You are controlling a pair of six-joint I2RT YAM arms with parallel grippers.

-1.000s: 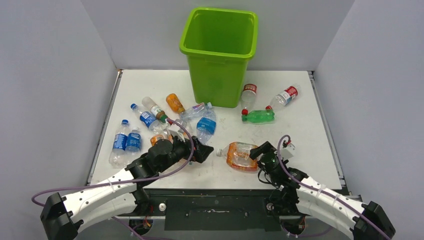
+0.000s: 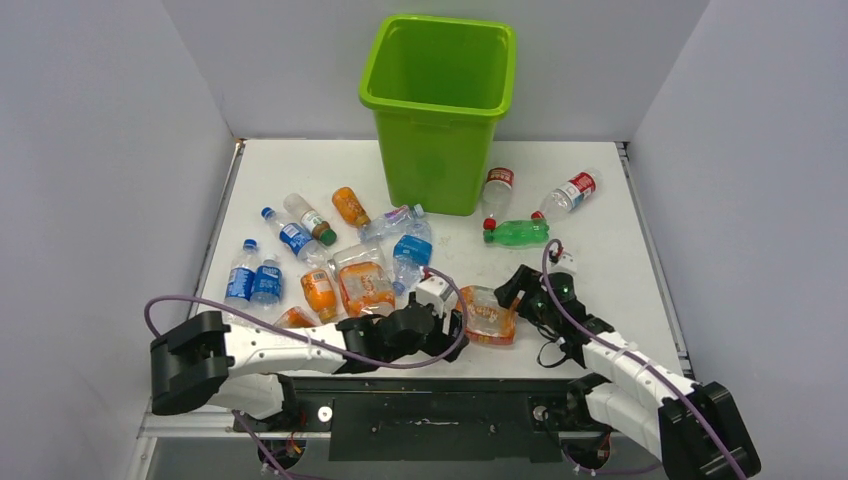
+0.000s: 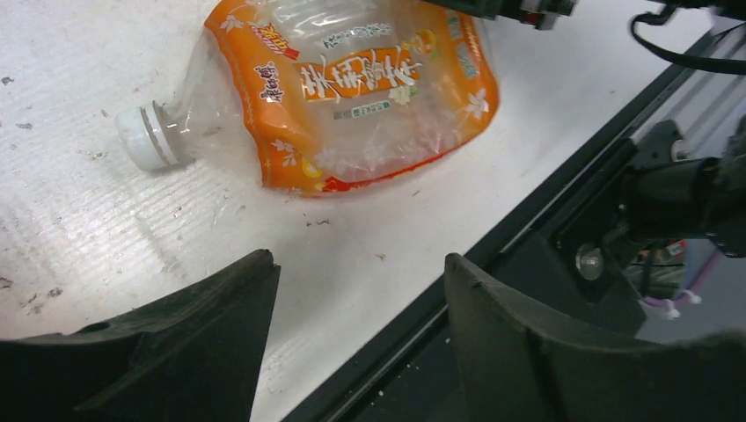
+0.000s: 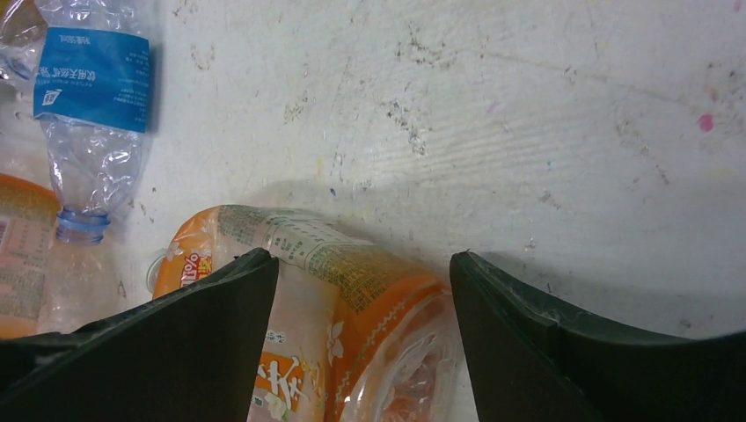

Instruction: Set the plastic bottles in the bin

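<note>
A crushed orange-label bottle (image 2: 485,318) lies at the front middle of the table; the left wrist view shows its white cap (image 3: 143,136). My left gripper (image 2: 450,335) hangs just left of it, fingers open, with bare table between its fingers in its wrist view. My right gripper is open over the bottle's right part, its fingers either side of the crumpled plastic. A blue-label bottle (image 2: 411,250) and several other bottles lie at the left. The green bin (image 2: 436,160) stands at the back middle.
A green bottle (image 2: 516,233) and two red-label bottles (image 2: 570,192) lie back right, near the bin. The table's right side (image 2: 630,280) is mostly clear. Grey walls enclose the sides and back; the front edge is close to both grippers.
My left arm has moved right, toward the orange bottle. My right gripper has moved a little toward the back, staying close to that bottle.
</note>
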